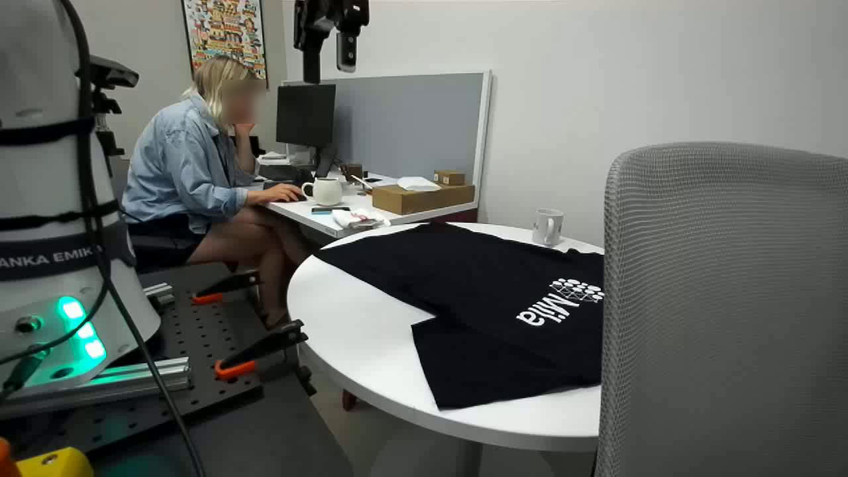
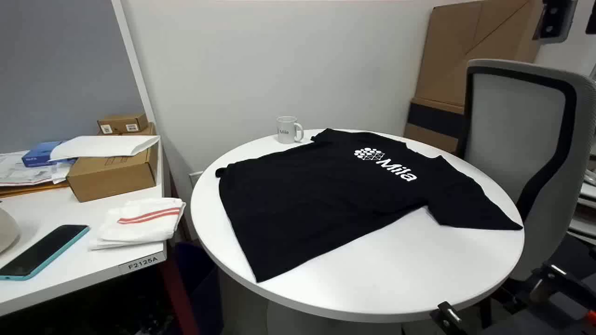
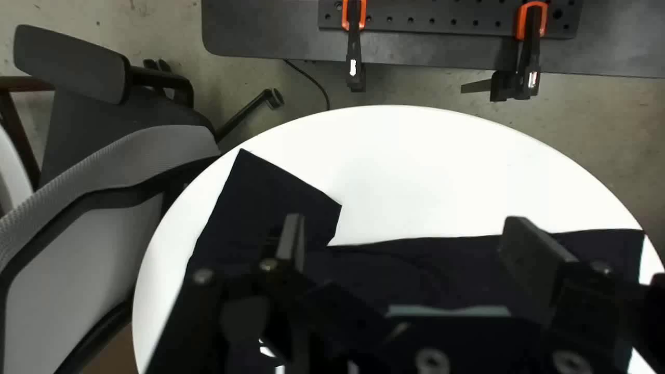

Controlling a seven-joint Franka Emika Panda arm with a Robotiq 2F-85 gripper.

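Observation:
A black T-shirt (image 2: pixel 313 195) with a white Mila print lies spread, fairly flat, on the round white table (image 2: pixel 380 268). In exterior view 1 the chair back covers part of the shirt (image 1: pixel 493 318). High above the table hangs my gripper (image 1: pixel 330 59), open and holding nothing. Seen from the wrist, the two fingers of the gripper stand wide apart over the shirt (image 3: pixel 274 193), clear of the cloth. A pale mug (image 2: pixel 287 129) stands upright at the table's wall side, close to the shirt's edge.
A mesh chair (image 1: pixel 723 302) stands right against the table. Beside the table is a desk with a cardboard box (image 2: pixel 114 173), a folded cloth (image 2: pixel 142 220) and a phone (image 2: pixel 42 251). A person (image 1: pixel 191 159) sits at that desk. Clamps (image 3: pixel 530 50) jut from my base's edge.

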